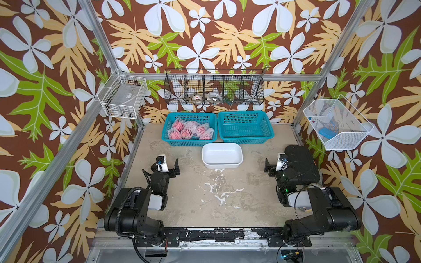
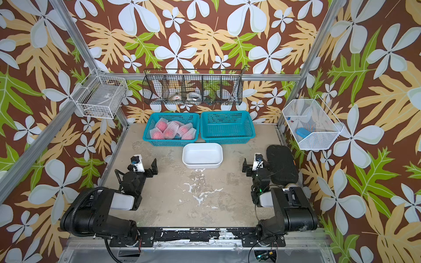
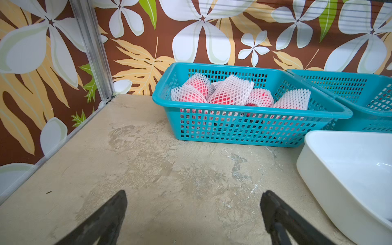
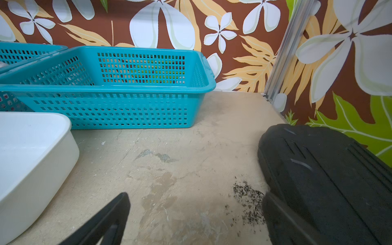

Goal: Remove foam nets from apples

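Several apples in white foam nets [image 1: 189, 130] sit in the left teal basket [image 3: 249, 138]. The right teal basket [image 1: 245, 140] appears empty, and a white tray [image 1: 222, 164] stands empty in front of both baskets. My left gripper is open, low over the table short of the left basket, with nothing between its fingers. My right gripper also stands open and empty, to the right of the white tray, facing the right basket.
A black padded case [image 4: 318, 175] lies at the right edge beside my right gripper. Wire baskets [image 1: 122, 94] hang on the walls around the back and sides. The table's middle front [image 1: 221, 210] is clear.
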